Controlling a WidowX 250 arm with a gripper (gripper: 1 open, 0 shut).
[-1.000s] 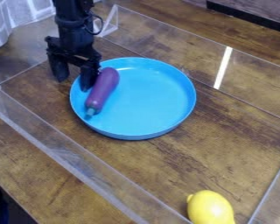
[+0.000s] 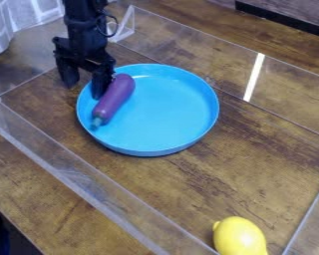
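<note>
My black gripper (image 2: pixel 85 66) stands open at the upper left, just over the left rim of a blue plate (image 2: pixel 173 112). A purple eggplant (image 2: pixel 115 99) lies in the left part of the plate, its upper end beside the gripper's right finger; whether they touch I cannot tell.
A yellow lemon-like object (image 2: pixel 238 237) lies at the bottom right. The wooden table (image 2: pixel 255 139) is mostly clear to the right. Clear strips run along the left and lower part, and a white crumpled item (image 2: pixel 0 20) is at the top left corner.
The plate has shifted slightly to the left with the eggplant in it. My gripper is still open.
</note>
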